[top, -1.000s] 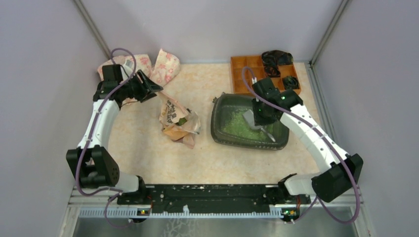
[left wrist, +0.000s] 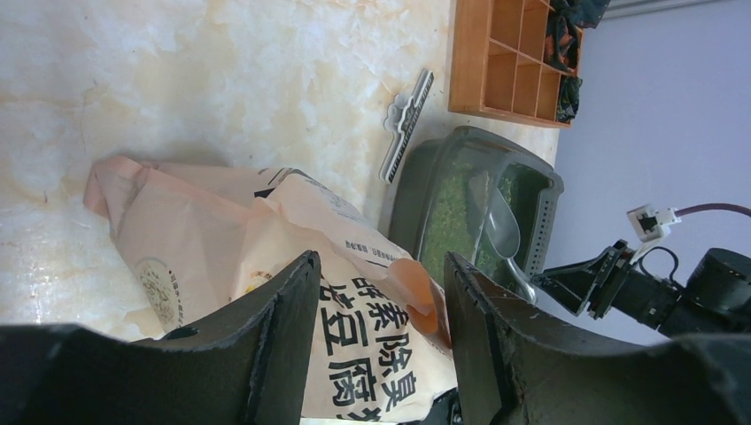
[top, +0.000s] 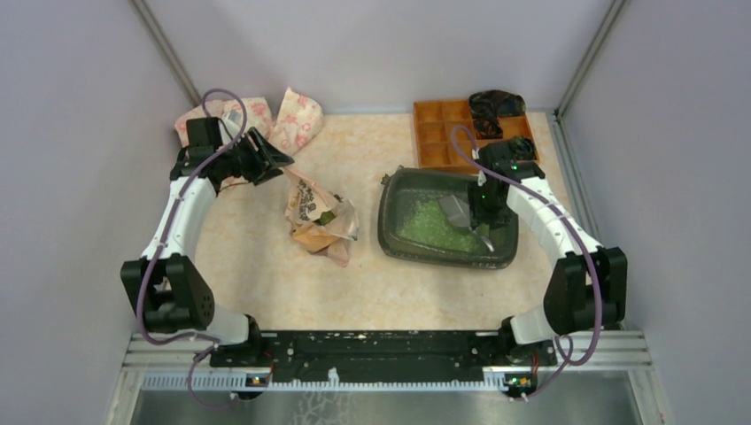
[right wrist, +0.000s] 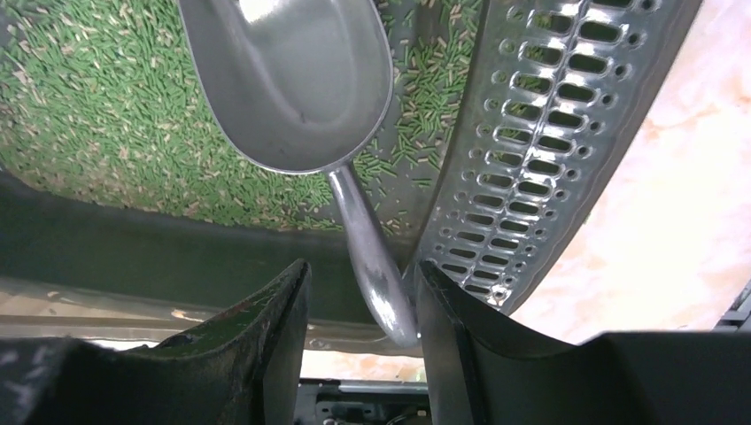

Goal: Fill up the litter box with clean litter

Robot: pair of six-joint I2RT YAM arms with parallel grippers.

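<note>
A crumpled paper litter bag [top: 314, 212] stands left of the litter box [top: 416, 252]. My left gripper is at the bag's top, fingers apart, with a folded paper edge against the right finger. The box holds green pellets [right wrist: 115, 124] and a grey scoop [right wrist: 283, 97]. My right gripper hangs open over the scoop's handle [right wrist: 363, 230], which lies below and between its fingertips in the right wrist view.
A wooden compartment tray [top: 436, 133] with black bags stands behind the box. Floral cushion-like packs [top: 297, 124] lie at the back left. A metal clip [left wrist: 407, 124] lies by the box. The front table is clear.
My right gripper has moved right, toward the scoop's handle, as its arm drew in. The left gripper has barely moved.
</note>
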